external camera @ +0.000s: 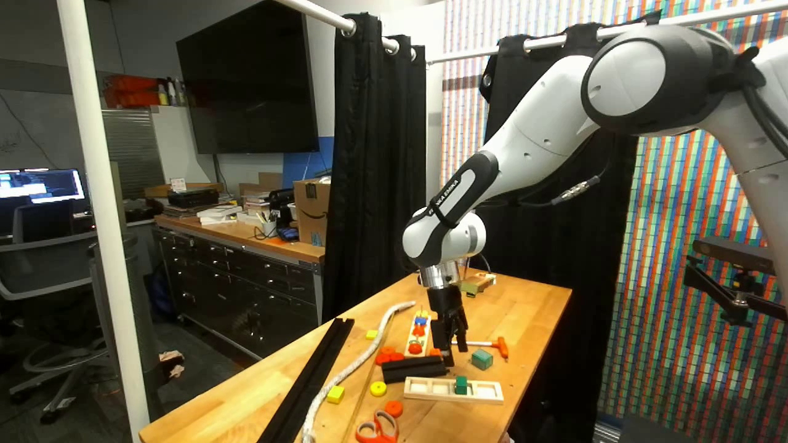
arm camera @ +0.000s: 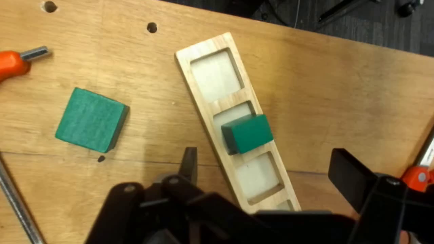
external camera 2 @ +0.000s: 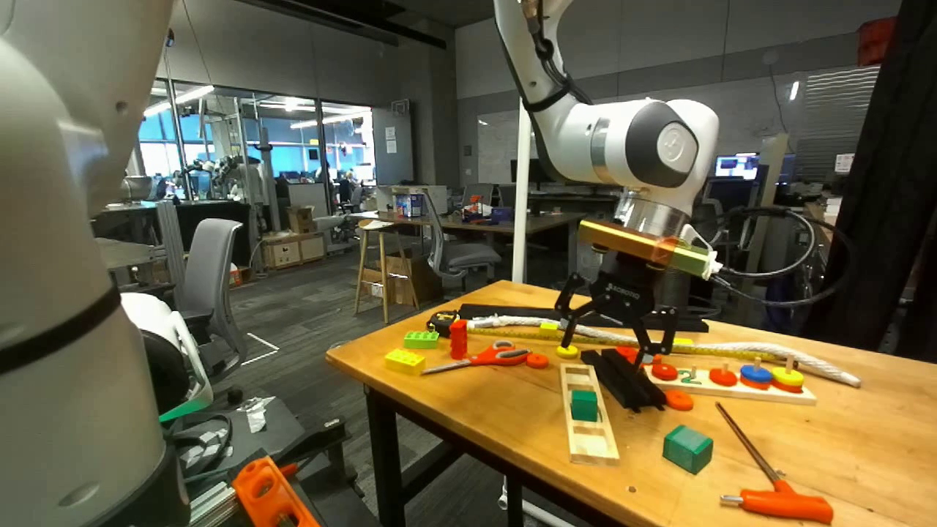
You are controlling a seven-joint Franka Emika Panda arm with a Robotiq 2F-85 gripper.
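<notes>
My gripper (external camera 2: 612, 351) stands open above the table, its fingers wide apart and nothing between them. In the wrist view, the wooden tray (arm camera: 226, 99) with square recesses lies slanted ahead of the fingers. A small green block (arm camera: 254, 133) sits in one of its middle recesses, tilted and overlapping the rim. The larger green block (arm camera: 91, 120) lies on bare table to the left of the tray. From exterior view 1 the gripper (external camera: 450, 353) appears just behind the tray (external camera: 414, 388), near the black bars.
Black bars (external camera 2: 621, 379) lie beside the tray, below the gripper. An orange-handled tool (external camera 2: 784, 503), scissors (external camera 2: 496, 354), a peg board (external camera 2: 739, 386) with coloured discs and a white rope (external camera 2: 826, 368) surround it. Bare wood lies between the tray and the larger block.
</notes>
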